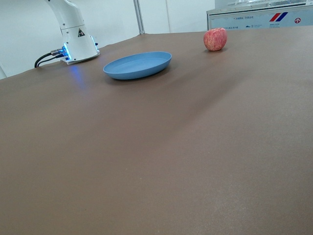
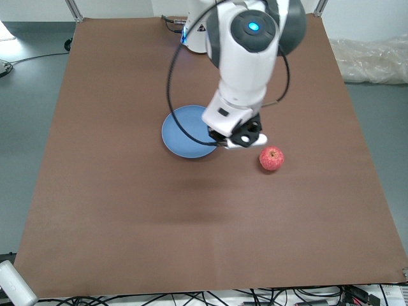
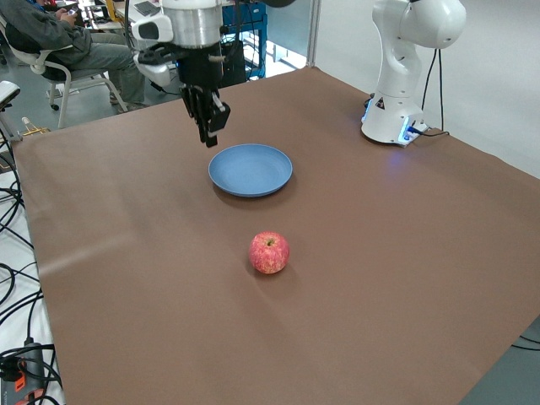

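Observation:
A red apple (image 2: 271,158) (image 1: 215,39) (image 3: 269,252) rests on the brown table, apart from a round blue plate (image 2: 183,131) (image 1: 137,65) (image 3: 250,170). My black gripper (image 3: 211,131) hangs in the air above the table beside the plate, on its far left side in the right camera view; in the left camera view the arm covers part of the plate. Whether its fingers are open or shut is unclear. The gripper is not visible in the top camera view.
The white arm base (image 1: 80,46) (image 3: 390,114) stands at the back edge of the brown table (image 2: 210,229). Cables lie along the front edge outside the table. A seated person (image 3: 84,67) is beyond the table. The rest of the tabletop is clear.

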